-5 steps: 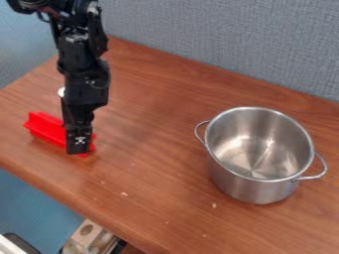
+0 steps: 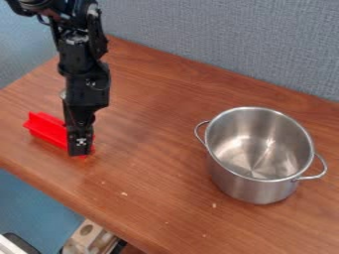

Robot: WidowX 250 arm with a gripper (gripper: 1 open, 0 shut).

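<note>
A red elongated object [image 2: 47,129] lies on the wooden table at the left, near its front-left edge. My black gripper [image 2: 79,141] reaches down from the top left over the right part of this object, its fingertips low at the tabletop and open. The fingers partly hide the object, so I cannot tell exactly how it sits between them. A small pale item shows behind the arm, mostly hidden.
A steel pot [image 2: 261,155] with two handles stands on the right of the table [image 2: 172,218]. The middle of the table is clear. A grey padded wall runs along the back, and blue floor lies beyond the left edge.
</note>
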